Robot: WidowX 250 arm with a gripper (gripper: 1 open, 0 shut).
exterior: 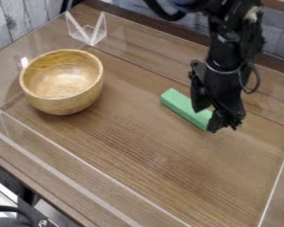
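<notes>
A green rectangular block (pixel 181 104) lies on the wooden table (pixel 121 168) right of centre. My black gripper (pixel 209 115) is lowered over the block's right part, its fingers around or just above it. Whether the fingers touch or grip the block cannot be told.
A yellow wooden bowl (pixel 59 75) stands on the left. A clear plastic object (pixel 82 31) sits at the back left. The front and middle of the table are clear.
</notes>
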